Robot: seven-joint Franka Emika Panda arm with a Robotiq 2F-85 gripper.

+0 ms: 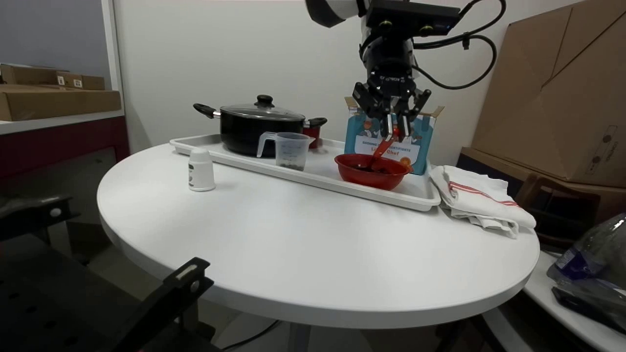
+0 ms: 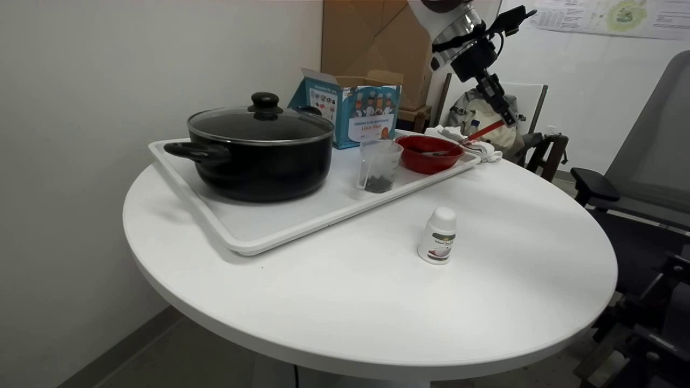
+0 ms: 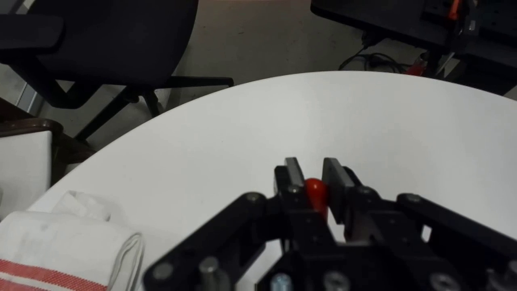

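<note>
My gripper is shut on the red handle of a utensil, above the right end of the tray. From there the handle slants down into a red bowl; the utensil's lower end is inside it, among dark contents that I cannot make out clearly. In the wrist view the rounded red handle end shows between the two fingers, while the bowl is out of sight. Left of the bowl stands a clear measuring cup with dark bits at its bottom.
A white tray carries the bowl, the cup, a lidded black pot and a blue box. A folded towel lies right of the tray. One white bottle stands alone on the table; the front of the table is clear.
</note>
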